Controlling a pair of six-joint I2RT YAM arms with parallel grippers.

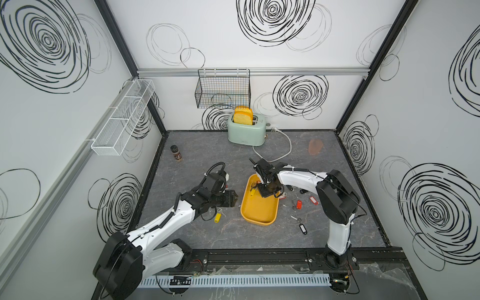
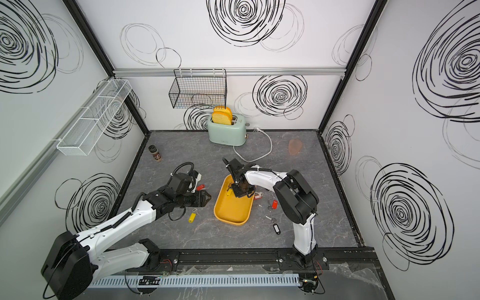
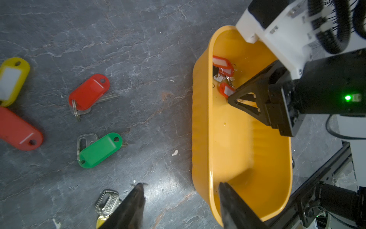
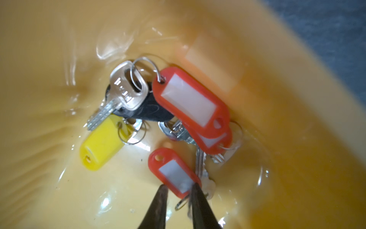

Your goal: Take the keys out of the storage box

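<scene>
The yellow storage box holds a pile of keys with tags at its far end: two stacked red tags, a yellow tag, a black piece and a lower red tag. My right gripper is down inside the box, its fingers part open over the lower red tag and its ring; whether they touch it I cannot tell. My left gripper stands open over the table at the box's left side, with nothing seen held.
Loose tagged keys lie left of the box, among them a green tag, and right of it. A toaster with its cord stands behind; a jar is at the back left.
</scene>
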